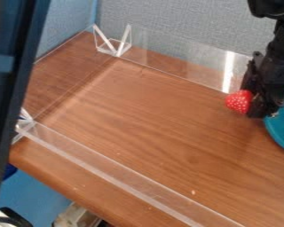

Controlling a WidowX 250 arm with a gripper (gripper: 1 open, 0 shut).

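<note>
A red strawberry-like object (238, 101) is at the right of the wooden table, just left of a teal bowl (280, 129). My black gripper (254, 99) is low at the right, its fingers around or just against the red object's right side. The fingers are dark and overlap, so I cannot tell how far they are open or whether they grip it.
Clear plastic barriers (121, 180) run along the front and back of the wooden table (132, 115). Clear brackets (113, 43) stand at the back left. A dark frame fills the left edge. The middle of the table is clear.
</note>
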